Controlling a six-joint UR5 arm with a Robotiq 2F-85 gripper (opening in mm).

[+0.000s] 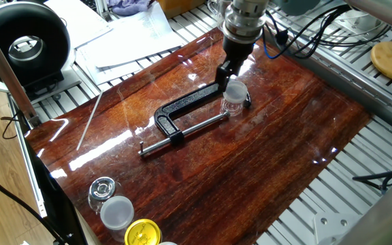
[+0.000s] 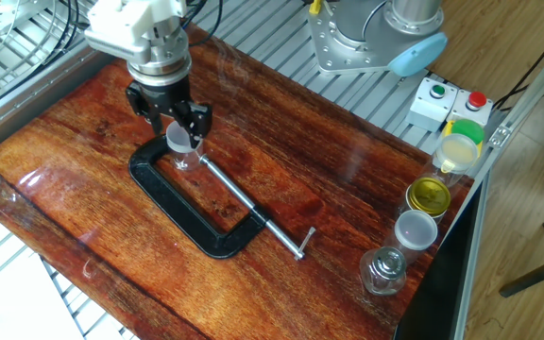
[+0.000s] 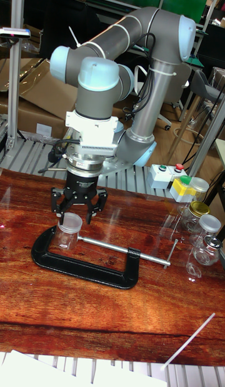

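Note:
A clear jar with a frosted white lid [image 1: 235,91] stands upright on the glossy brown table. Around it lies a black C-clamp [image 2: 182,212], the jar being at the open end of its frame, near the tip of the steel screw [image 3: 120,246]. Above the jar hangs my black gripper [image 3: 76,215], pointing down. Its fingers are spread apart and nothing is held between them. In exterior view 2 the fingertips come close over the lid [image 2: 181,139]; whether they touch it I cannot tell.
Several jars line one table edge: a silver-topped one [image 2: 385,264], a white-lidded one [image 2: 416,229], a gold-lidded one [image 2: 429,196] and a pale-lidded one [image 2: 456,152]. Button boxes [image 2: 447,102] stand behind them. Much of the table [image 1: 250,170] is bare.

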